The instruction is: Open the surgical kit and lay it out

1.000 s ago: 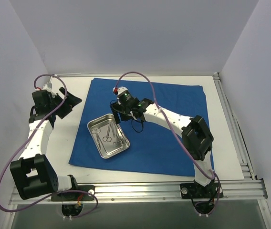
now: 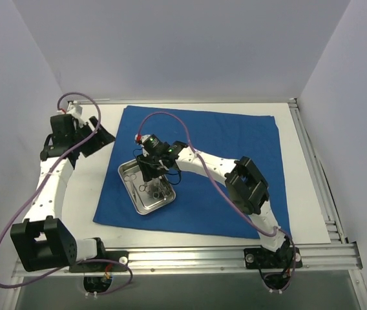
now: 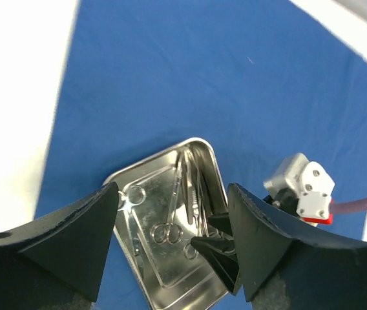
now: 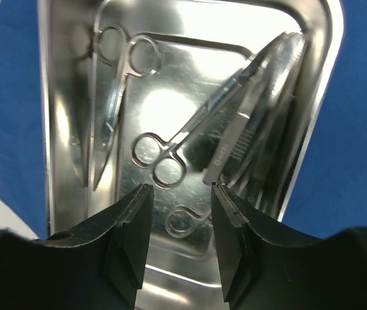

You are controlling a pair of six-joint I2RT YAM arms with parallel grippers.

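A metal tray (image 2: 146, 208) lies on the blue cloth (image 2: 216, 200), left of centre, with scissors-like instruments and flat metal tools inside. My right gripper (image 2: 151, 179) is over the tray, its fingers parted. Beneath it, the right wrist view shows ring-handled scissors (image 4: 168, 161), a second pair (image 4: 123, 71) at the left wall, and a flat handle marked with grooves (image 4: 230, 142). Nothing sits between the right fingers but part of a lower ring handle (image 4: 182, 221) shows below them. My left gripper stands open and empty, high at the left of the table.
Wide stretches of the blue cloth are bare to the right of and behind the tray. The right arm (image 2: 203, 163) reaches across the cloth's middle. White table (image 2: 90, 194) shows at the left.
My right gripper has moved left and toward the front, from beside the tray's far right edge to over the tray. The left gripper has shifted slightly right. The tray has stayed put.
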